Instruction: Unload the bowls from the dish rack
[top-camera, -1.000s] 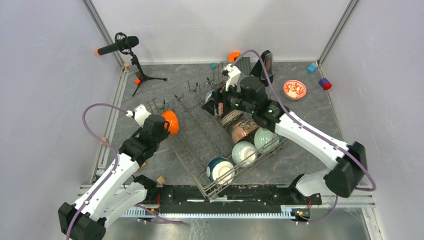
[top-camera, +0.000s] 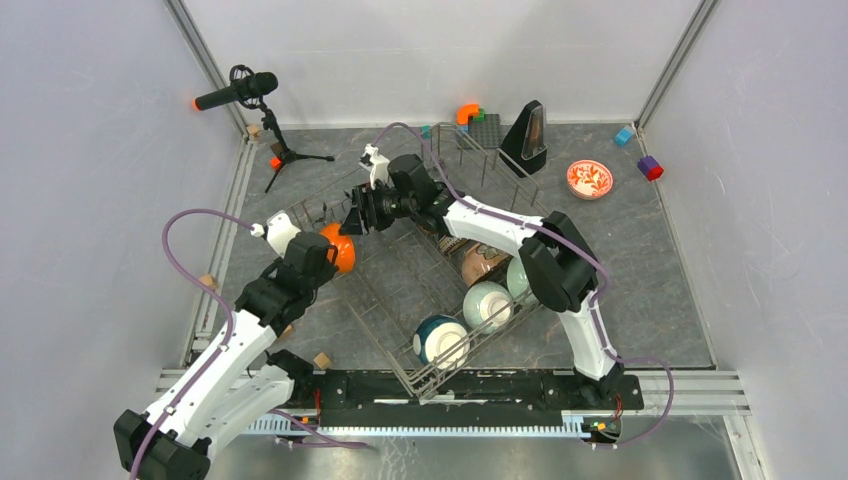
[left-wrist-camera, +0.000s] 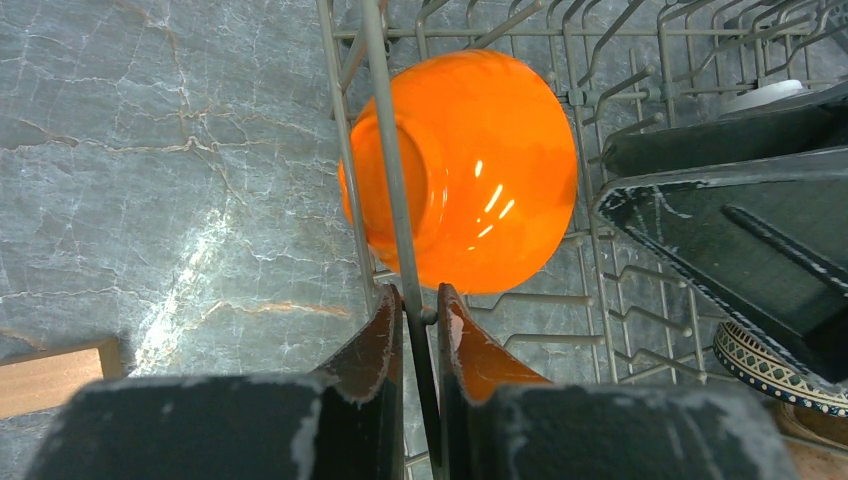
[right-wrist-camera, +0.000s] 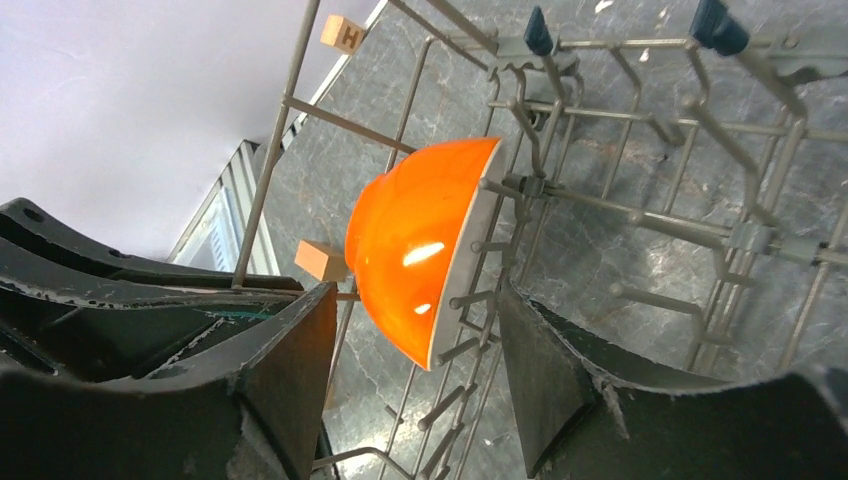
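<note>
An orange bowl (top-camera: 342, 247) leans on its side against the left edge of the wire dish rack (top-camera: 392, 330). In the left wrist view, my left gripper is shut on a thick rack wire, just below the orange bowl (left-wrist-camera: 490, 170). My right gripper stands part open, its fingers either side of the orange bowl's near end in the right wrist view, with a gap showing. From above, my right gripper (top-camera: 355, 215) hovers just right of that bowl. Other bowls rest along the rack's right side: dark blue (top-camera: 440, 342), pale green (top-camera: 489, 306) and brown (top-camera: 484, 262).
A red-and-white patterned bowl (top-camera: 589, 179) sits on the grey floor at the right, with open floor around it. Behind the rack stands a black metronome-like object (top-camera: 526, 138). A microphone on a tripod (top-camera: 284, 150) is at the back left. Rack tines surround the orange bowl.
My right arm has swung left across the rack, bringing its gripper to the orange bowl. The left arm and the orange bowl have hardly moved.
</note>
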